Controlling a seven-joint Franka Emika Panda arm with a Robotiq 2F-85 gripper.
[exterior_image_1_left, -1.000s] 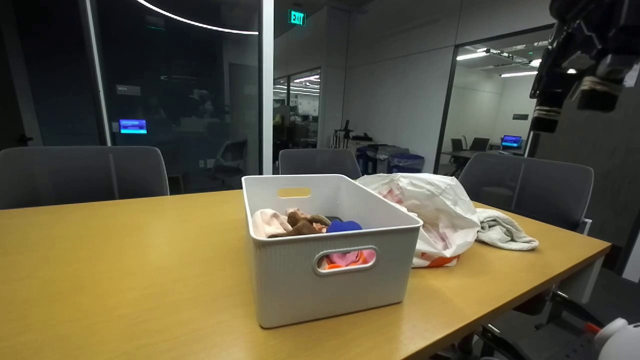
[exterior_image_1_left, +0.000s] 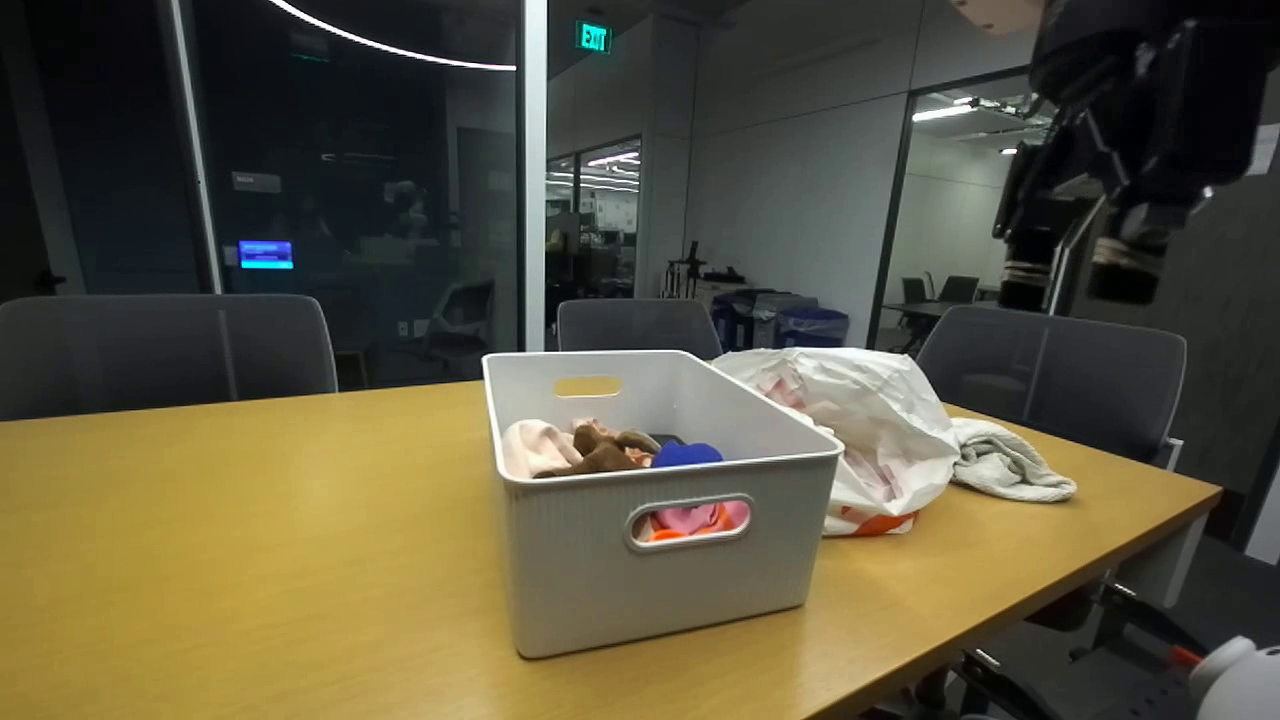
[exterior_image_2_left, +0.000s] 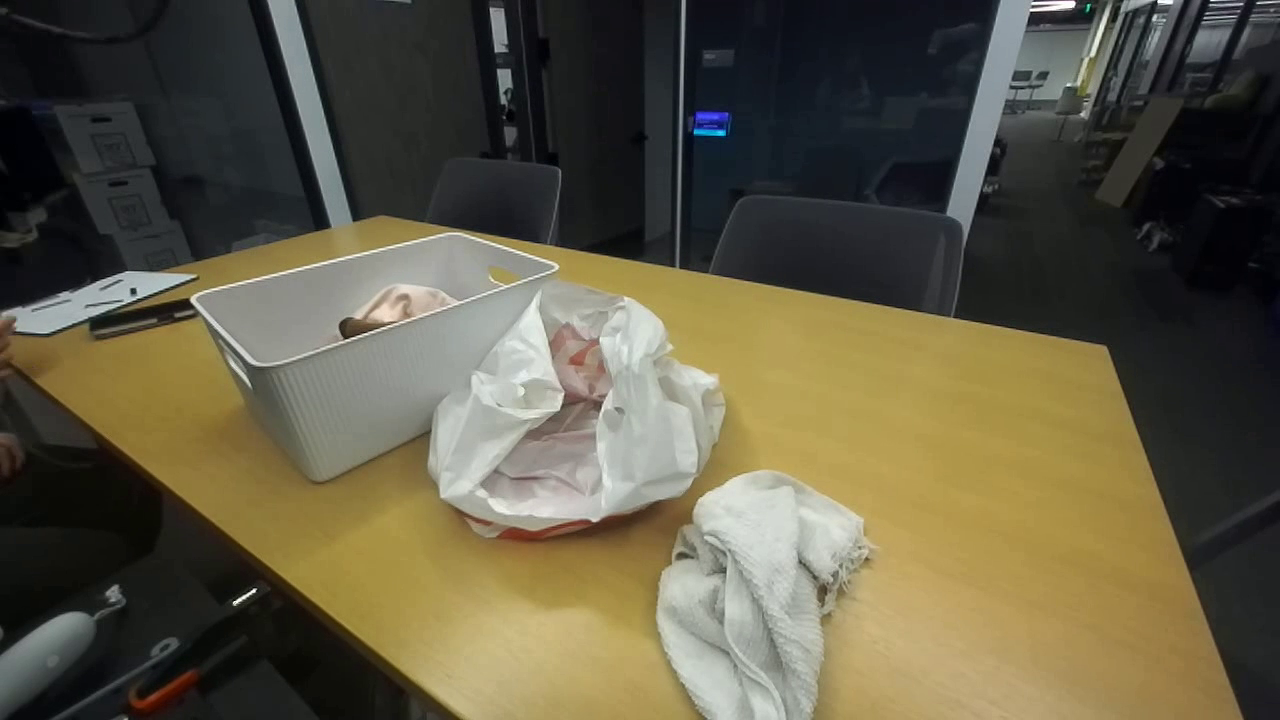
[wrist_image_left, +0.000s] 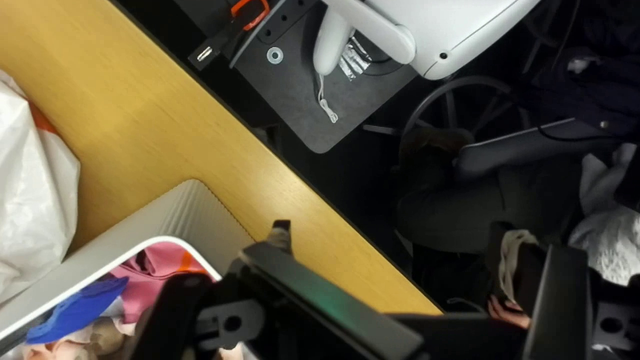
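Note:
My gripper (exterior_image_1_left: 1076, 276) hangs open in the air at the upper right of exterior view 1, well above the table, with nothing between its fingers. In the wrist view the two fingers (wrist_image_left: 333, 300) are spread wide over the table's edge. A white ribbed bin (exterior_image_1_left: 660, 588) stands on the table, holding a pale pink cloth (exterior_image_1_left: 536, 448), a brown item (exterior_image_1_left: 606, 458) and a blue item (exterior_image_1_left: 686, 454). Beside the bin slumps a white plastic bag (exterior_image_2_left: 648, 420), its mouth gaping. A crumpled white towel (exterior_image_2_left: 756, 588) lies apart from the bag.
Bare wooden table (exterior_image_2_left: 960, 480) extends to the right in exterior view 2. A clipboard with paper (exterior_image_2_left: 90, 300) rests at the far left end. Chairs (exterior_image_2_left: 840, 252) line the far side. Past the near edge, a person's hand (wrist_image_left: 510, 312) shows in the wrist view.
The gripper has come lower and moved left in exterior view 1, staying open. The bin, bag and towel look unmoved.

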